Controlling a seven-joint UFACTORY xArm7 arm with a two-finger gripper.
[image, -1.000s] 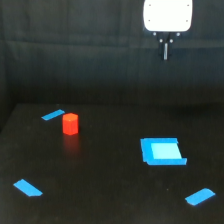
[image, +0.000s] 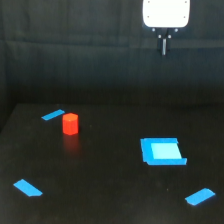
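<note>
A red block (image: 70, 124) with a hexagonal outline stands upright on the dark table, left of centre toward the back. Off to the right, blue tape frames a pale square patch (image: 165, 151) lying flat on the surface; nothing rests on it. High at the top edge, far above the table, a white arm end carries my gripper (image: 164, 46), which appears as one narrow grey rod pointing down. It is well away from the red block, and nothing is seen hanging from it. Whether its fingers are open or shut is too small to tell.
Blue tape strips mark the table at back left (image: 53, 115), front left (image: 28, 188) and front right (image: 200, 197). A dark curtain (image: 80, 60) hangs behind. The surface between the block and the framed patch is clear.
The arm end and gripper have risen slightly and shifted a touch to the left. The red block and the tape have not moved.
</note>
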